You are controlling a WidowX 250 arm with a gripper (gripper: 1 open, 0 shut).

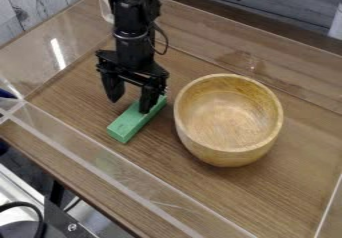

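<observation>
My black gripper (131,82) hangs down from the arm (134,22) at the upper middle, its fingers spread open over the upper end of a green rectangular block (132,123) lying on the wooden table. The right finger is at or just above the block's upper end; whether it touches cannot be told. I see nothing held between the fingers.
A round tan bowl (227,117) stands just right of the green block. Black cables lie at the lower left corner, and a white object (107,2) is at the top left. The table's right and lower areas are mostly clear.
</observation>
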